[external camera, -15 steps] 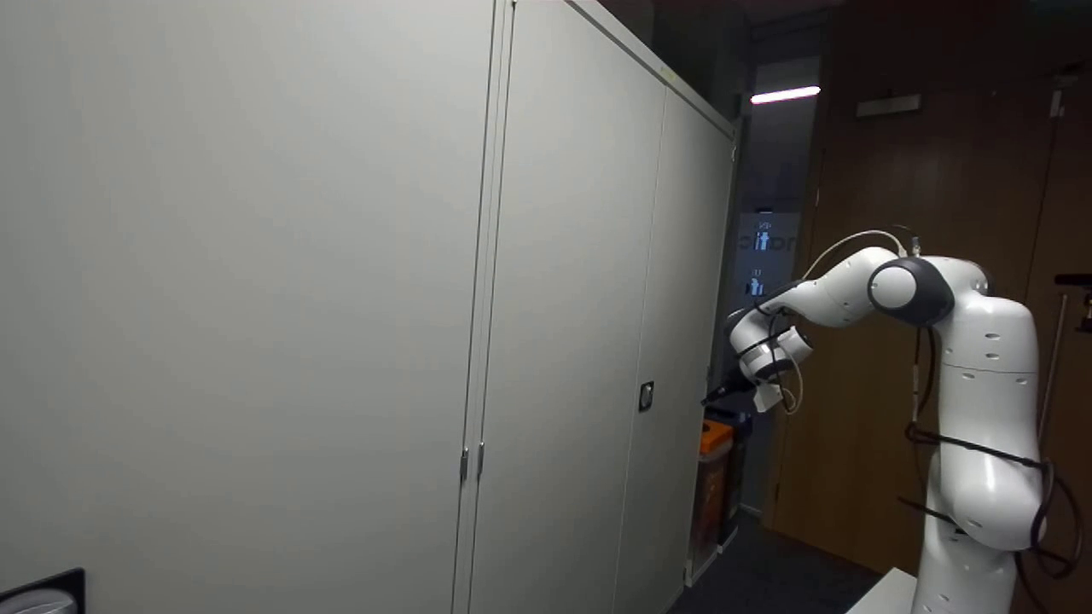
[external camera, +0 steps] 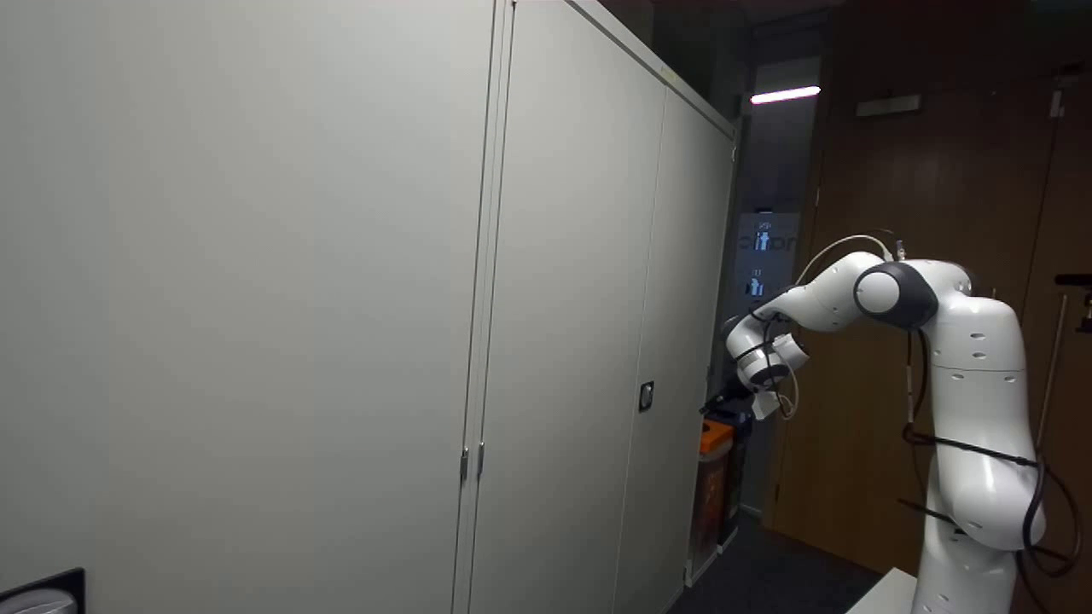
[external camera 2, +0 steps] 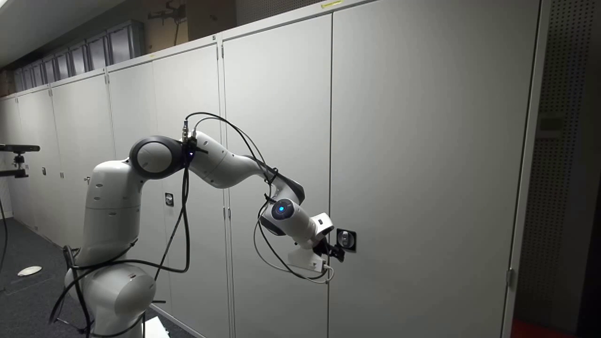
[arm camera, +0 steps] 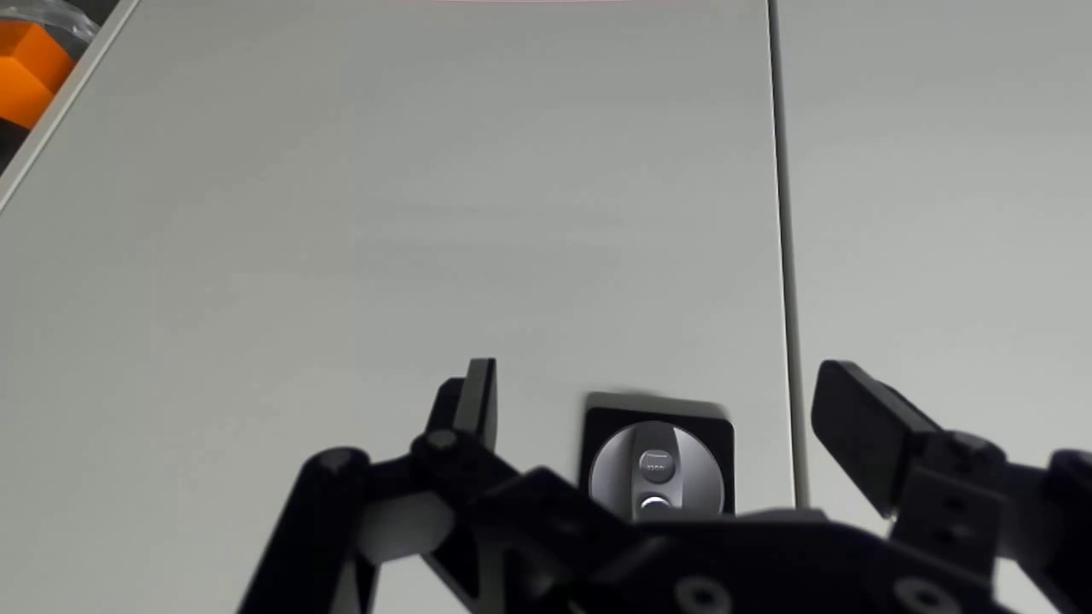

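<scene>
A round silver handle [arm camera: 683, 472] on a square black plate is set in the tall grey cabinet's door [arm camera: 409, 225], close to the seam between two doors. My gripper is open in the wrist view, its black fingers spread wide on either side of the handle with nothing held. The lower part of the handle is hidden behind the gripper body. In exterior view 2 the gripper [external camera 2: 339, 254] hangs just left of and slightly below the same handle [external camera 2: 346, 239]; from there I cannot tell the depth between them. The handle [external camera: 646, 396] also shows in exterior view 1.
Bins with an orange lid [external camera: 716, 436] stand beyond the cabinet's far end, near a wooden door [external camera: 850, 440]. Dark cables [external camera 2: 186, 225] loop along the arm. More grey cabinets [external camera 2: 79, 129] line the wall, and the floor [external camera 2: 28, 287] beside the arm is mostly open.
The arm's elbow and upper links have shifted a little left in exterior view 1, and the gripper sits slightly lower. The cabinet doors have not moved.
</scene>
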